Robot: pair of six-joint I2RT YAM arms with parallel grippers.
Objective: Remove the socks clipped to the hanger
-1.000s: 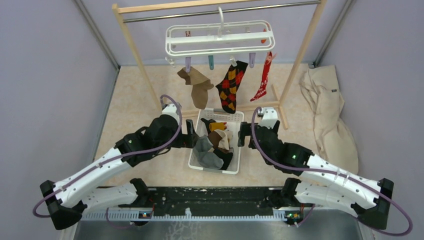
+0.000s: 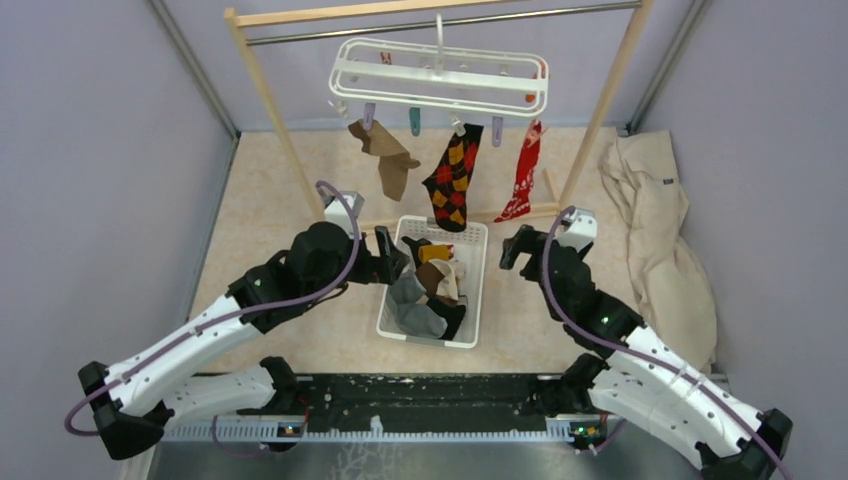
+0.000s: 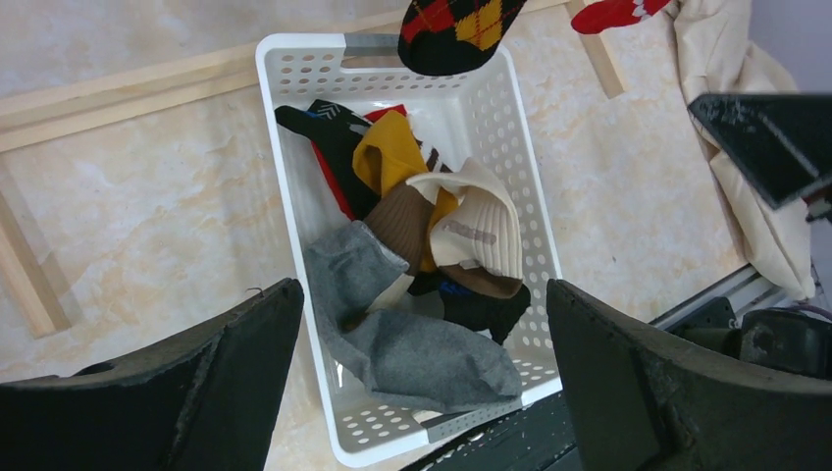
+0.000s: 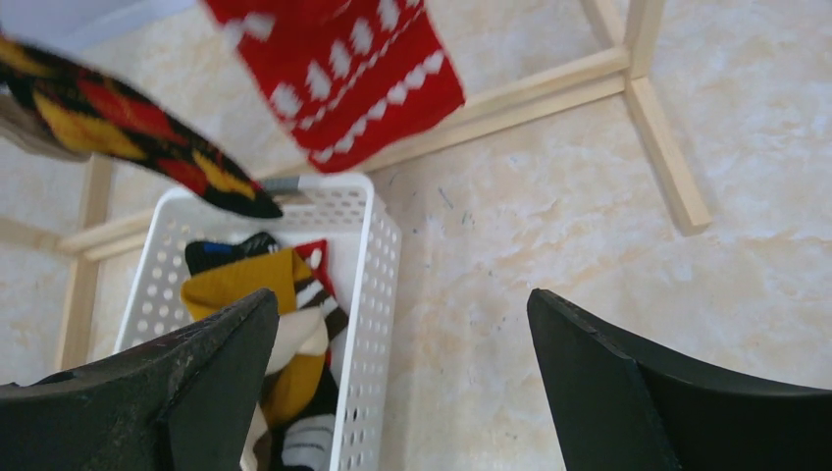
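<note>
From the white hanger (image 2: 440, 72) three socks hang along the near side: a brown one (image 2: 388, 158), a black, red and yellow argyle one (image 2: 457, 175) and a red one with white marks (image 2: 524, 172). My left gripper (image 2: 393, 256) is open over the left side of the basket, with nothing held between its fingers. To the basket's right, my right gripper (image 2: 516, 255) stands open and empty, below the red sock. In the right wrist view the red sock (image 4: 363, 88) hangs beyond the fingers, its upper part out of frame; the argyle sock (image 4: 137, 128) is blurred.
A white basket (image 3: 285, 196) beneath the hanger holds several loose socks, grey, brown, mustard and black. The hanger is on the metal rod (image 2: 340, 35) of a wooden rack (image 2: 265, 95). Beige cloth (image 2: 650, 220) lies at the right. Floor right of the basket is bare.
My right gripper has shifted right, away from the basket. The left gripper has moved only slightly. The hanging socks and hanger sway a little, and the brown sock has turned.
</note>
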